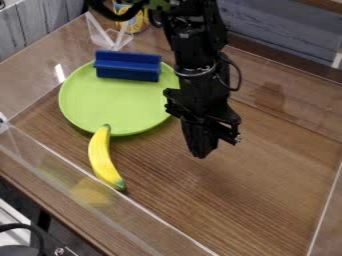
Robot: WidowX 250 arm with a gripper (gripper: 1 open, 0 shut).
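Observation:
My black gripper (202, 140) hangs over the wooden tabletop at the centre, right of the green plate, its tip shut with nothing visible between the fingers. A yellow banana (104, 160) lies on the wood at the lower left, apart from the gripper. The green plate (94, 108) is at the left, with a blue block (127, 66) at its back part.
A yellow can (131, 18) and a clear plastic item (108, 37) stand at the back left. The table (247, 195) is otherwise bare at the right and front. Clear walls or rims edge the work area.

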